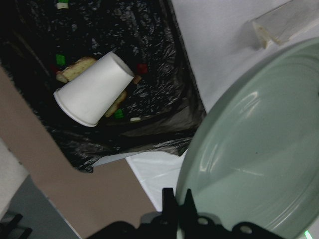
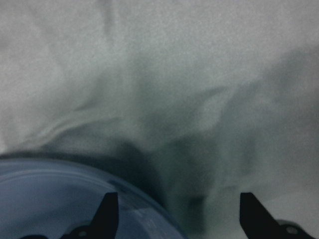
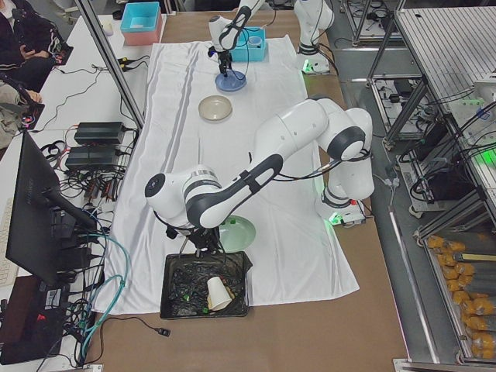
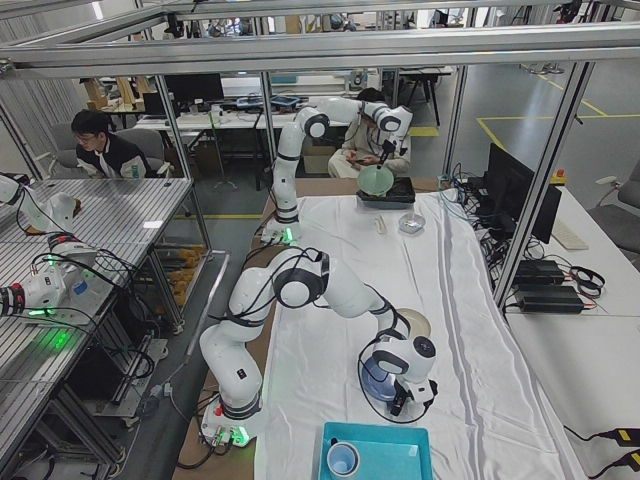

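My left gripper is shut on the rim of a pale green plate [image 1: 254, 144], held in the air beside a black-lined bin [image 1: 149, 45]. The bin holds a white paper cup [image 1: 94, 87] and small food-like scraps and coloured bits. In the right wrist view my right gripper stands open at the edge of a blue plate [image 2: 60, 199], one finger over the rim and the other over the cloth.
A beige plate [image 3: 215, 108] lies between the arms. A foil item [image 4: 411, 222] and a pale packet [image 1: 279, 25] lie near the bin. A blue container [image 4: 375, 450] with a cup [image 4: 343, 459] stands at the far end of the cloth.
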